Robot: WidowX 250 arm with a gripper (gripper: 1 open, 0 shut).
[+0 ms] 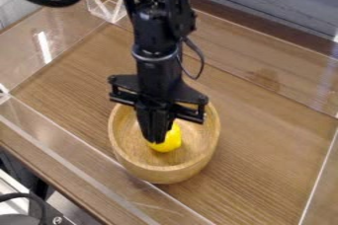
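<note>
My black gripper (pixel 156 120) hangs over a round wooden bowl (pixel 179 171), its fingertips low and close together just above a yellow object (pixel 166 144) on the bowl's floor. The fingers look shut, with nothing visible between them. The yellow object is partly behind the fingers, so its full shape cannot be told.
The bowl stands on a wooden table (pixel 264 140) with wide clear room to the right and at the back left. A pale wall (pixel 278 2) runs along the back. A dark cable curves at the lower left, beside the table's edge.
</note>
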